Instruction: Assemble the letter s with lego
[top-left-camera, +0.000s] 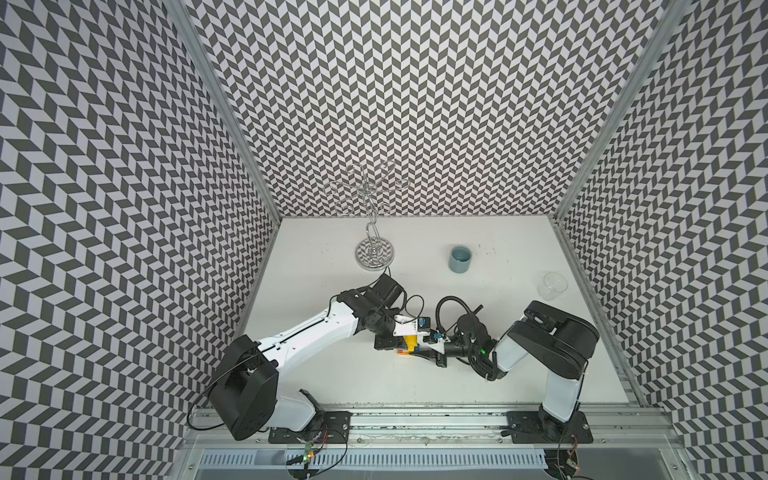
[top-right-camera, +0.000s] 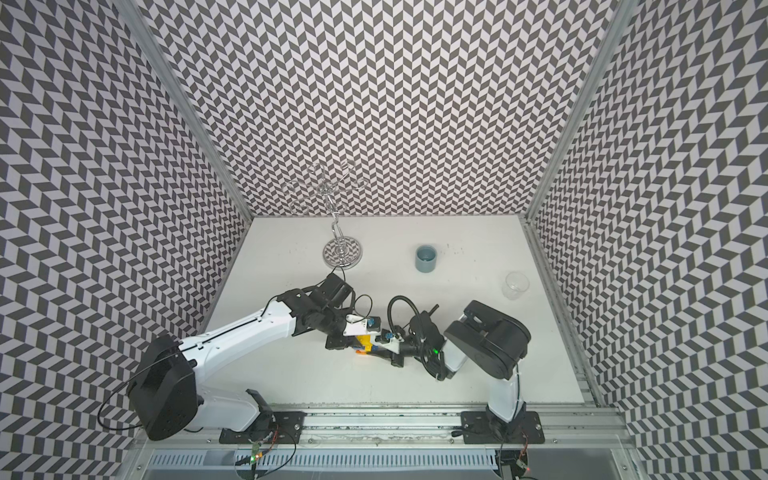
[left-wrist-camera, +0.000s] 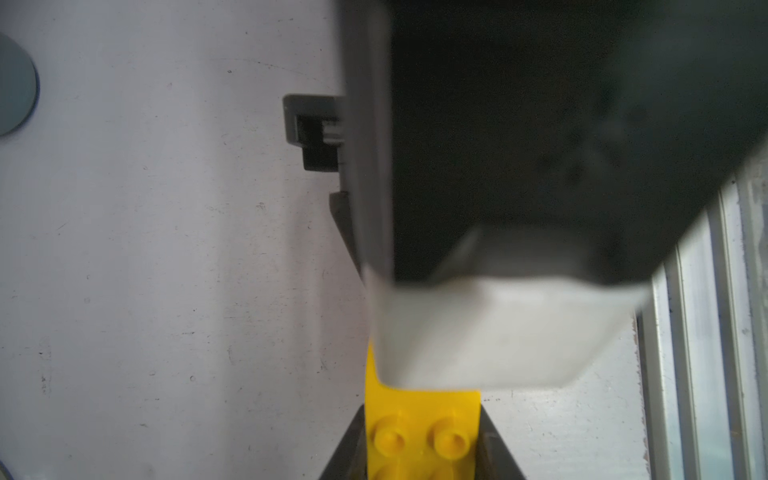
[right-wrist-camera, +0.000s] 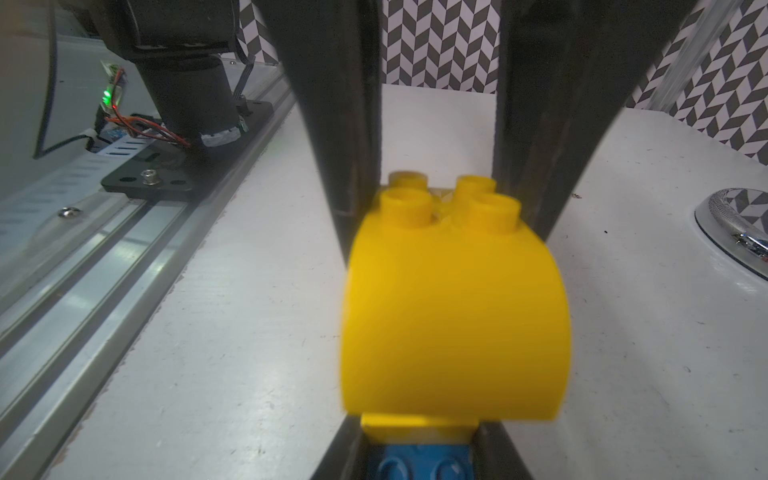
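Note:
A yellow curved brick (right-wrist-camera: 456, 320) with studs on top fills the middle of the right wrist view. My left gripper is shut on it; its two dark fingers (right-wrist-camera: 352, 144) come down beside the studs. In the right wrist view, my right gripper is shut on a blue brick (right-wrist-camera: 420, 464) at the bottom edge. Between blue and curved yellow shows a narrow yellow strip (right-wrist-camera: 420, 433); whether the parts are fully pressed together I cannot tell. From above, both grippers meet around the yellow brick (top-left-camera: 410, 342), with a bit of orange (top-left-camera: 402, 353) beside it.
A chrome stand (top-left-camera: 374, 253) stands behind the left arm. Farther back right are a blue-grey cup (top-left-camera: 460, 259) and a clear glass (top-left-camera: 552, 285). Bare table (top-left-camera: 344, 376) lies in front, up to the metal rail (top-left-camera: 432, 420).

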